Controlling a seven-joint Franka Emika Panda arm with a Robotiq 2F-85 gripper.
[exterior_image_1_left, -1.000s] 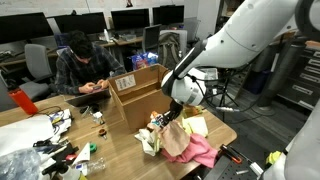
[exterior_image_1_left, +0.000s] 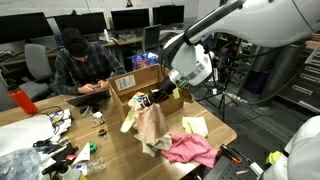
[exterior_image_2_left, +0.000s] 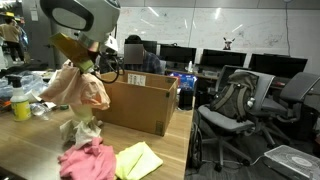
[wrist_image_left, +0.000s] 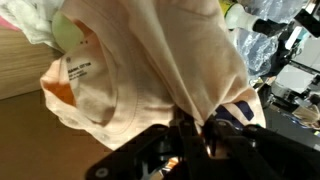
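Note:
A peach cloth (exterior_image_1_left: 151, 124) hangs from my gripper (exterior_image_1_left: 158, 97), held up in front of the cardboard box (exterior_image_1_left: 137, 82). In the wrist view the cloth (wrist_image_left: 130, 70) runs up between the fingers, and my gripper is shut on it. Exterior view 2 shows the cloth (exterior_image_2_left: 78, 87) draped below the gripper, in front of the box (exterior_image_2_left: 140, 100). Beneath it on the table lie a pale cloth (exterior_image_2_left: 80, 132), a pink cloth (exterior_image_2_left: 88, 160) and a yellow cloth (exterior_image_2_left: 137, 161).
Clutter with a plastic bag (exterior_image_1_left: 20, 165) covers the table's left side. A spray bottle (exterior_image_2_left: 20, 103) stands there too. Behind the table a person (exterior_image_1_left: 85, 65) sits at a laptop. Bare wood (exterior_image_1_left: 115, 155) shows at the front middle.
My gripper has risen and shifted left toward the box, lifting the peach cloth from the pile by the pink cloth. The pink and yellow cloths stay on the table.

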